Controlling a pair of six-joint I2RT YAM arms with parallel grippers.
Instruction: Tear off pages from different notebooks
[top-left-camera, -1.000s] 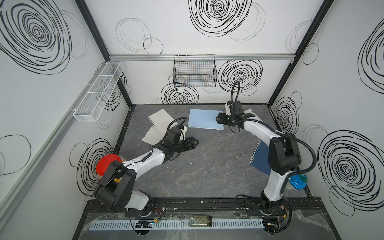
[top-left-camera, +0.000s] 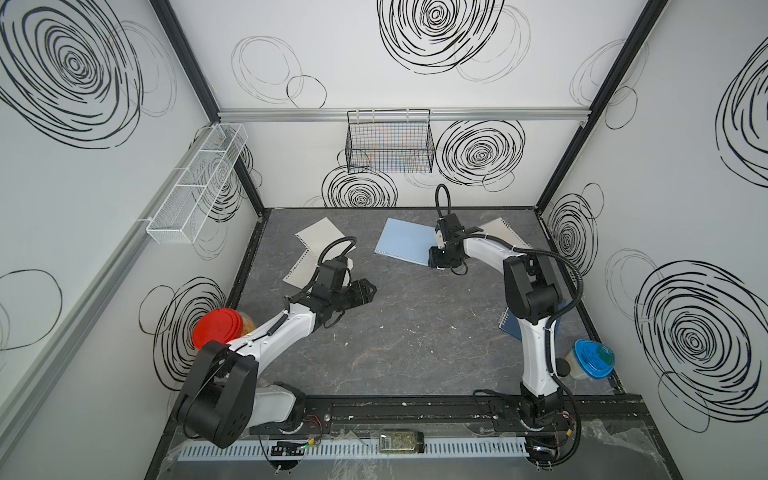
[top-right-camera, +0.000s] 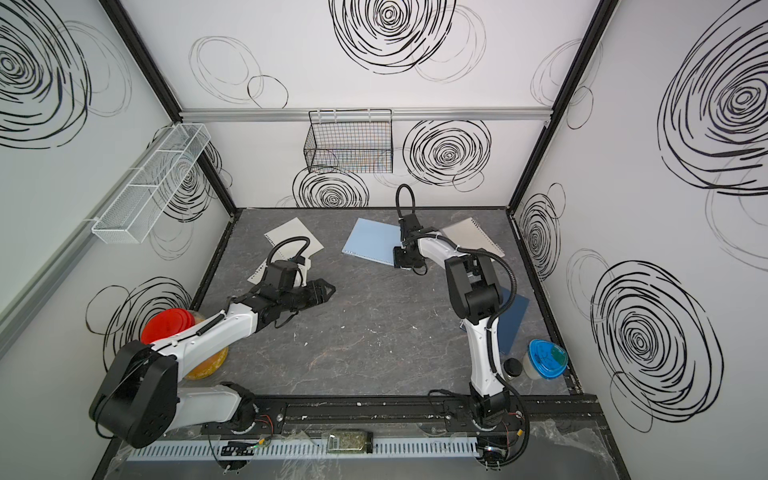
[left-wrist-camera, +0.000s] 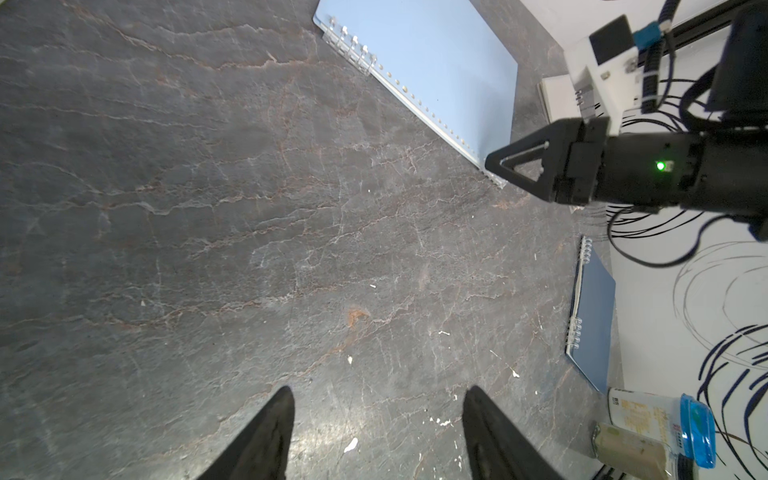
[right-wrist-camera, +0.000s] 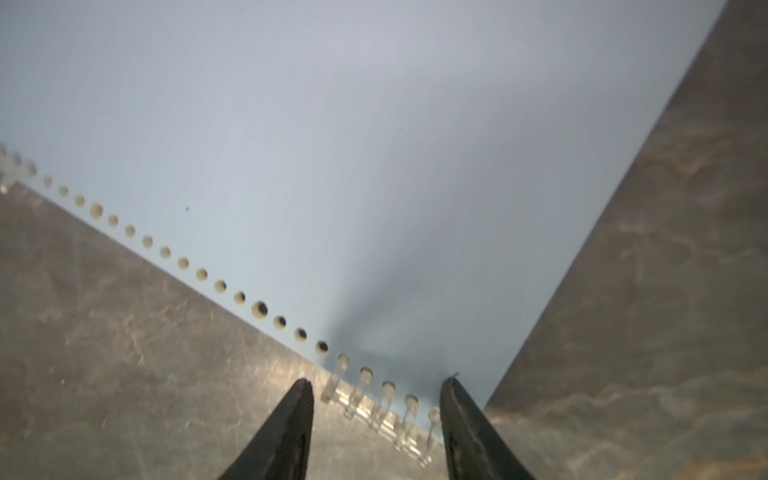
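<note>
A pale blue notebook (top-left-camera: 404, 240) lies at the back middle. My right gripper is down at its near right corner by the spiral binding (right-wrist-camera: 376, 412); in the blurred right wrist view its fingertips straddle that binding, and whether it grips the edge is unclear. My left gripper hangs over bare table left of centre, fingers apart with nothing between. Two cream notebooks (top-left-camera: 316, 236) lie at the back left, partly behind the left arm; a beige notebook (top-right-camera: 472, 240) is at the back right, and a dark blue one (left-wrist-camera: 593, 312) at the right side.
Containers with red (top-left-camera: 216, 326) and blue lids (top-left-camera: 593, 358) stand at the front left and right edges. Wire baskets hang on the back (top-left-camera: 389, 140) and left (top-left-camera: 196, 184) walls. The table's middle (top-left-camera: 416, 328) is clear.
My right gripper moved left and down onto the notebook's corner, whose near right end shifted slightly toward the front. My left arm drew back a little leftward.
</note>
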